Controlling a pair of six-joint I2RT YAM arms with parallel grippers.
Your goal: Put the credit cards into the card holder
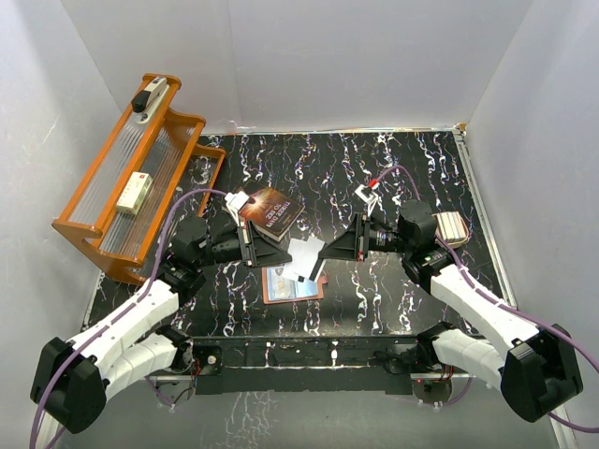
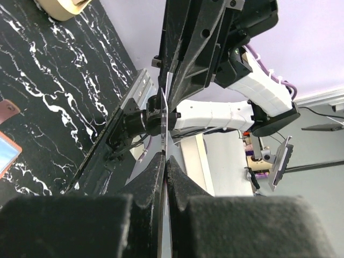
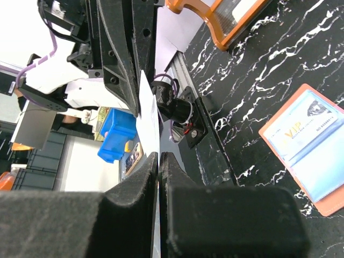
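Observation:
My left gripper [image 1: 284, 256] and right gripper [image 1: 324, 254] face each other low over the table's middle. Between them hangs a thin white card [image 1: 301, 251], its left side in my left gripper, which is shut. A second white card with a dark stripe [image 1: 317, 269] overlaps it and is in my shut right gripper. Edge-on in the left wrist view, two thin card edges [image 2: 167, 86] stand slightly apart; the right wrist view shows a white card face [image 3: 148, 115]. The open brown card holder [image 3: 309, 142], with a "VIP" card inside, lies beneath, partly covered in the top view.
Behind the grippers lies a dark book [image 1: 271, 212]. At back left stands a wooden shelf [image 1: 168, 140] bearing a stapler and a small box. A tan box of cards [image 1: 453, 229] sits at right, partly behind the right arm. The table's back middle is otherwise clear.

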